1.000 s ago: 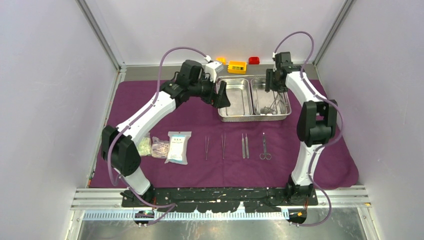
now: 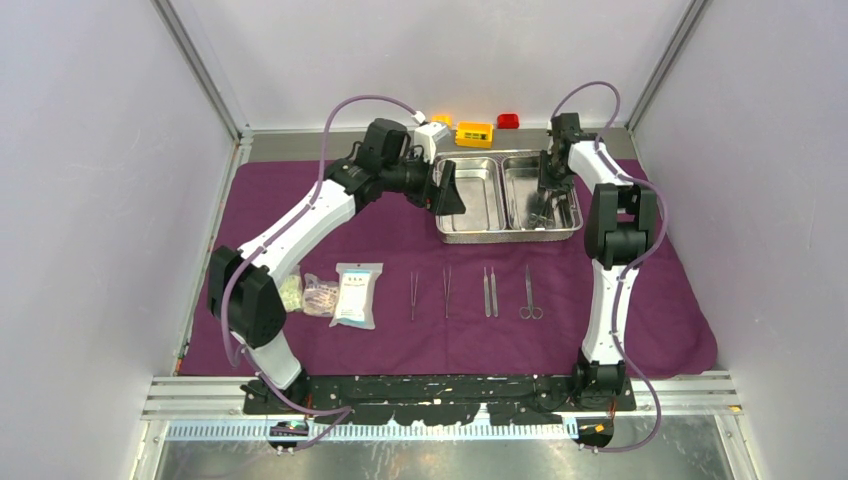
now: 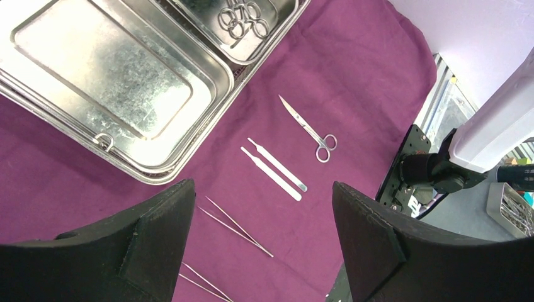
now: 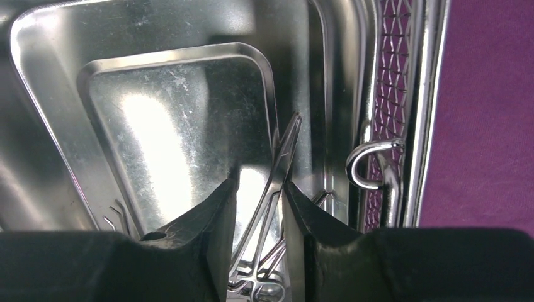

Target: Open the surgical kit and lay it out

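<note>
In the right wrist view, a metal clamp-like instrument (image 4: pixel 276 176) lies at an angle in the tray compartment, other ringed instruments partly hidden under it. My right gripper is partly open around its shaft; the right finger (image 4: pixel 296 211) is close against it, contact unclear. From above, the instrument tray (image 2: pixel 503 236) has its right compartment partly covered by that gripper. My left gripper stands open and empty over the left compartment's side. On the cloth lie scissors (image 2: pixel 530 295), two slim handles (image 2: pixel 490 292) and two tweezers (image 2: pixel 447 292) (image 2: pixel 413 295).
A white packet (image 2: pixel 355 296) and bags of small items (image 2: pixel 320 297) lie at the cloth's left. Yellow (image 2: pixel 474 135) and red (image 2: pixel 508 121) bins stand behind the tray. The left compartment (image 2: pixel 468 195) looks empty. Purple cloth is bare right of the scissors.
My right gripper has come down and slightly toward the front, further over the instruments in the right compartment. The left arm has barely moved; the laid-out tools are unchanged.
</note>
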